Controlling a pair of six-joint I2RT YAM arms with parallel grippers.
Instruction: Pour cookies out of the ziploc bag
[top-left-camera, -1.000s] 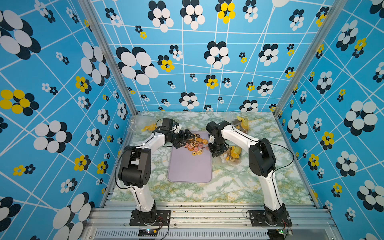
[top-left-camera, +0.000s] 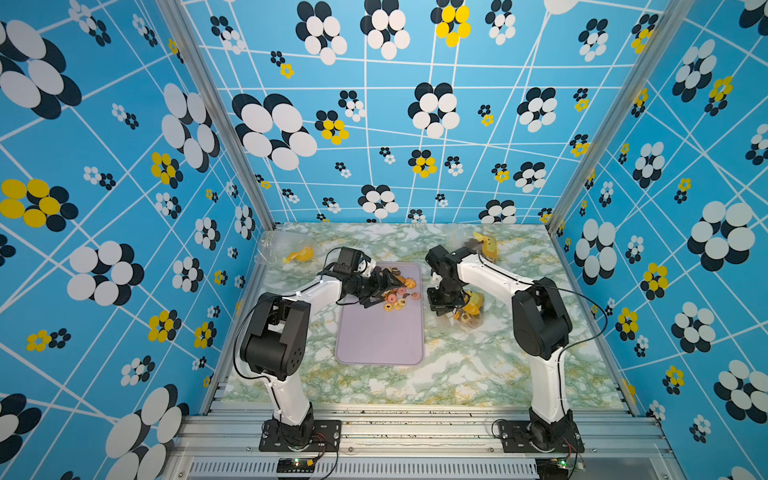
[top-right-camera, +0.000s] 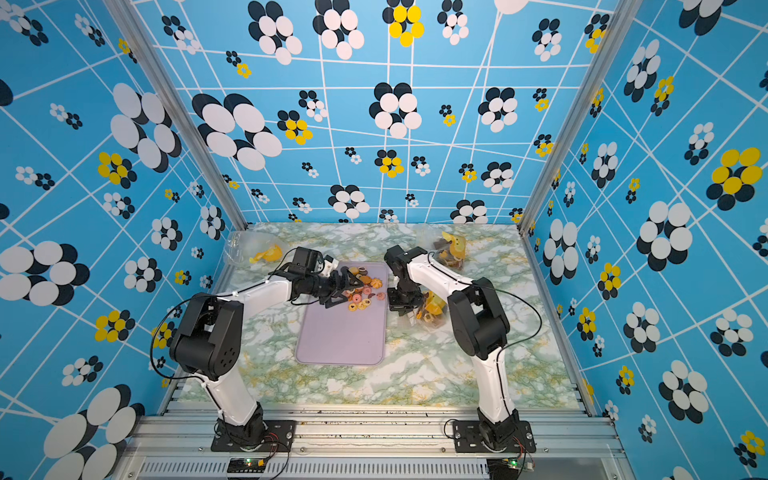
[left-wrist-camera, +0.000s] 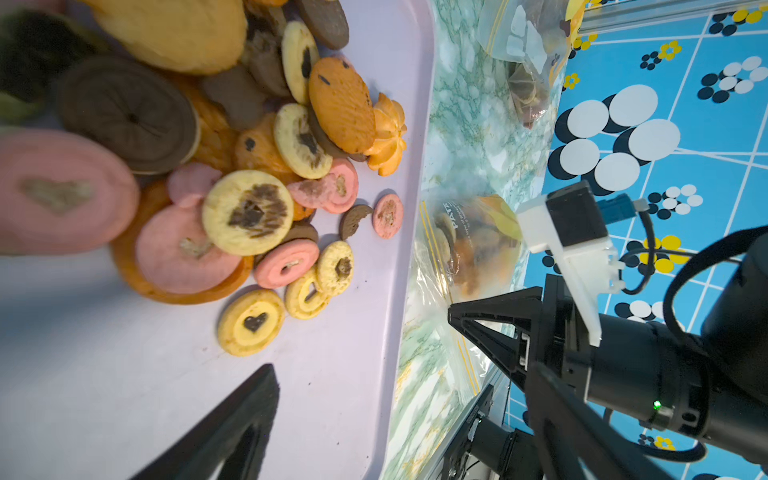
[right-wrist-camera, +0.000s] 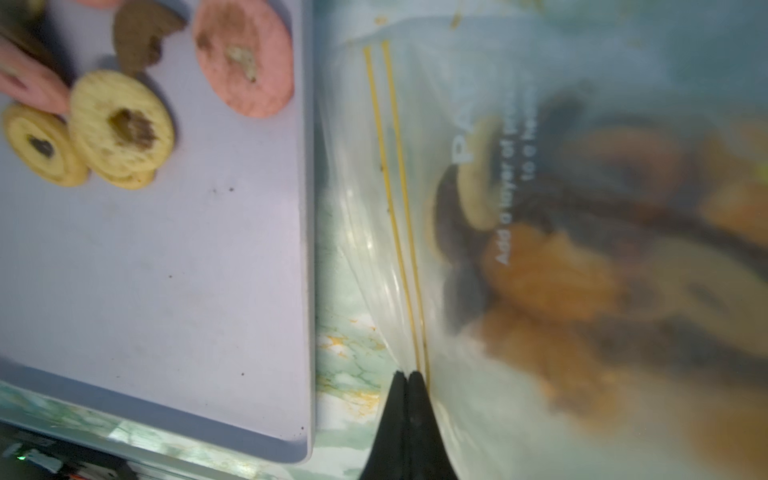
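A clear ziploc bag (right-wrist-camera: 552, 280) of cookies lies on the table just right of the lilac tray (top-left-camera: 376, 340), its yellow zip lines facing the tray. My right gripper is shut, its fingertips together over the bag's zip edge; no gap shows between them, and whether thin film is caught cannot be told. Loose cookies (left-wrist-camera: 248, 212) in pink, yellow, orange and brown are heaped at the tray's far part. Above this heap hovers my left gripper (top-left-camera: 389, 289), open, its fingers (left-wrist-camera: 232, 428) wide apart with nothing between them.
Another filled bag (top-left-camera: 485, 246) lies at the back right, behind the right arm. A clear bag (top-left-camera: 280, 248) with a yellow part rests at the back left. The near half of the tray is bare, and the front table is clear.
My right gripper has shifted to the right, off the tray's edge toward the bag. The left gripper has moved slightly to the right over the cookies.
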